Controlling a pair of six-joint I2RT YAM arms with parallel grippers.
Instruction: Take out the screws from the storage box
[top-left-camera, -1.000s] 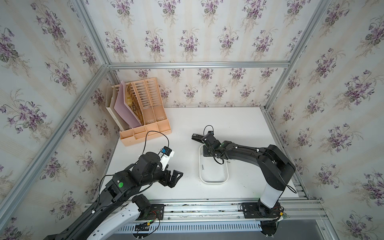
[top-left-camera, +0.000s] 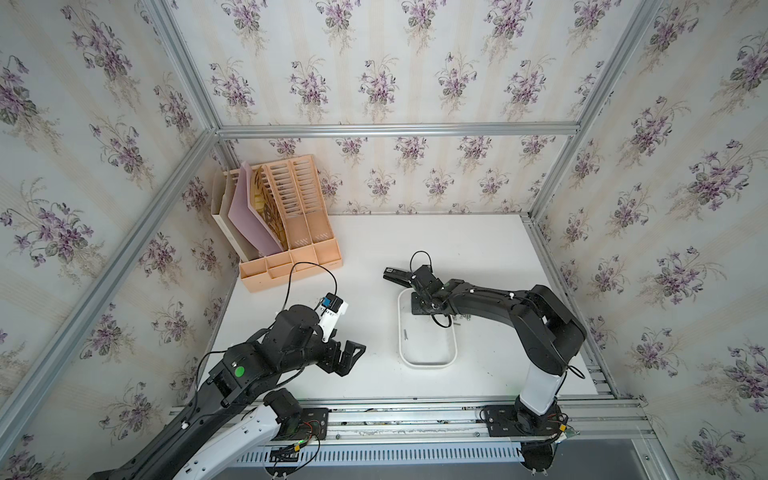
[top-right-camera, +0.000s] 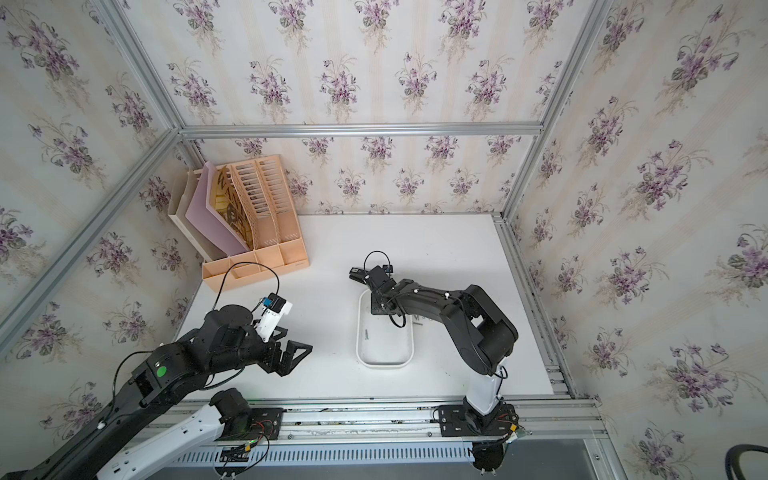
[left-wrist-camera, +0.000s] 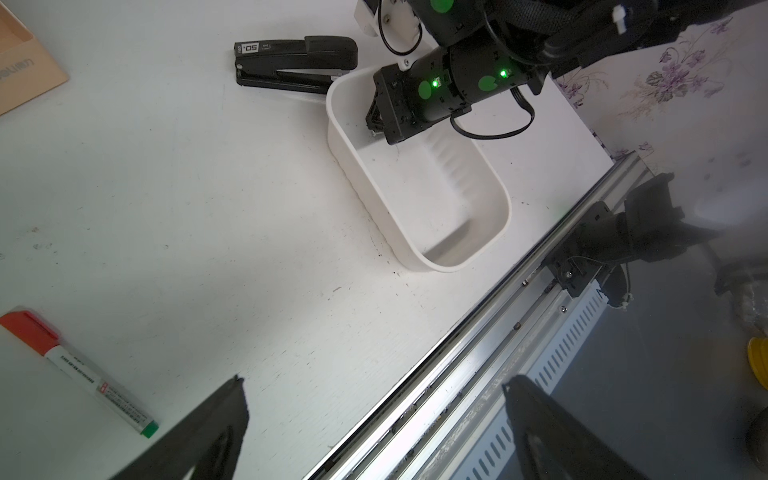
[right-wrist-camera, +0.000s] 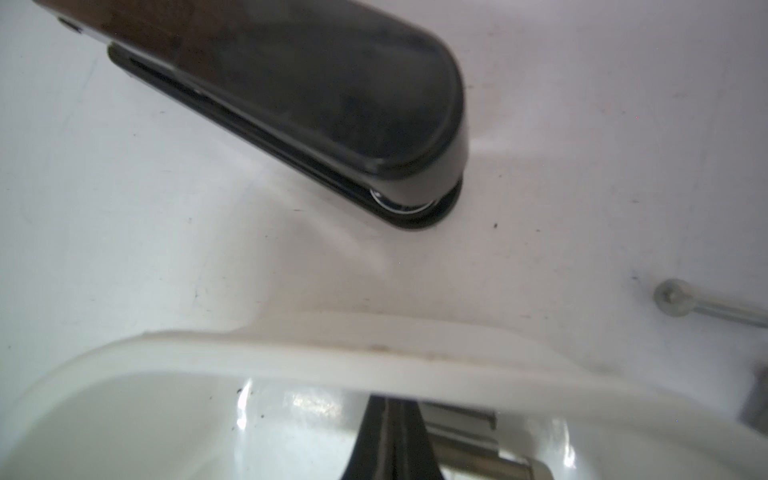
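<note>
The white storage box (top-left-camera: 429, 365) stands on the table right of centre. One screw (top-left-camera: 405, 334) lies on its floor at the left side. In the right wrist view my right gripper reaches down inside the box's far end, fingers together and nothing between them. Several metal screws (right-wrist-camera: 492, 462) lie just to the right of those fingers, outside them, partly cut off by the frame's lower edge. My left gripper hangs well left of the box, spread wide and empty.
A black stapler (right-wrist-camera: 336, 88) lies just beyond the box's far rim. Loose screws (right-wrist-camera: 708, 305) rest on the table right of the box. A marker (left-wrist-camera: 80, 372) lies below the left arm; a peach-coloured plastic organizer (top-left-camera: 288, 260) stands at back left.
My right gripper has shifted slightly to the right over the box's far end. Its fingers have just closed beside the metal screws there and caught none of them. The left arm, the box and the screw at its left side have stayed put.
</note>
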